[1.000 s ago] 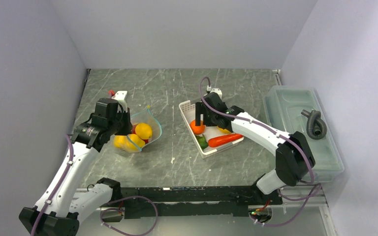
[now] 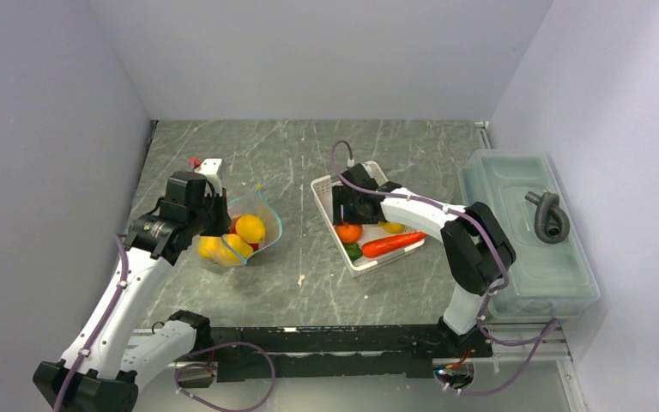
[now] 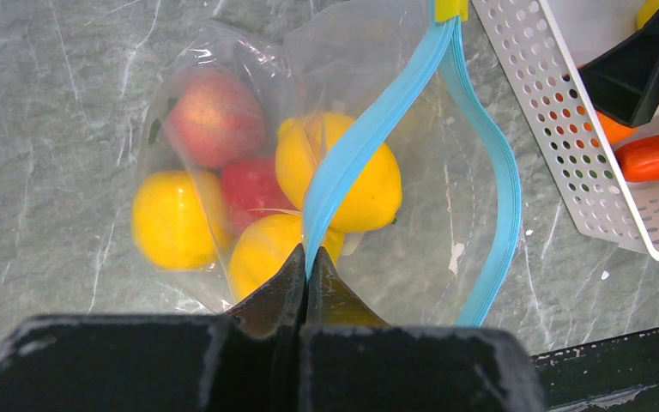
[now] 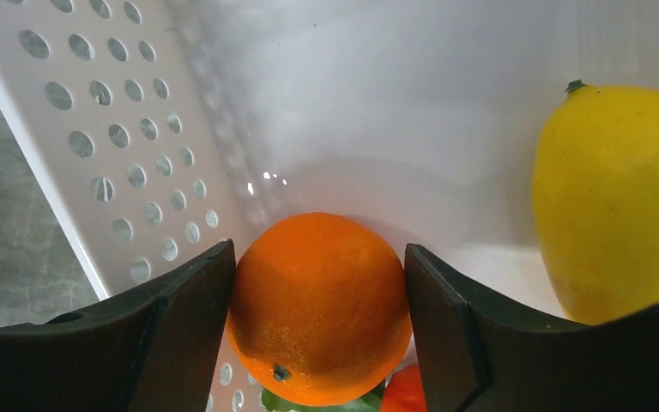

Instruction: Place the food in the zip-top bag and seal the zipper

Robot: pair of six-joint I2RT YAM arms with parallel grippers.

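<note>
The clear zip top bag (image 3: 472,197) lies on the left of the table, its blue zip mouth spread apart. Inside are several yellow fruits (image 3: 176,221), a peach (image 3: 216,118) and a red fruit (image 3: 253,190). My left gripper is shut on the bag's near zip edge. Over the white basket (image 2: 356,269), my right gripper has one finger on each side of an orange (image 4: 317,309). Both fingertips appear to touch it, but whether they grip it I cannot tell. A yellow lemon (image 4: 622,202) lies to its right.
A red carrot (image 2: 392,245) and a green pepper (image 2: 353,251) are also in the basket. A lidded clear bin (image 2: 515,257) with a grey hose (image 2: 551,216) on top stands at the far right. Bare table separates bag and basket.
My right gripper has shifted left and slightly toward the front, its fingers coming around the orange. The orange has moved a little toward the front. Left arm and bag have stayed still.
</note>
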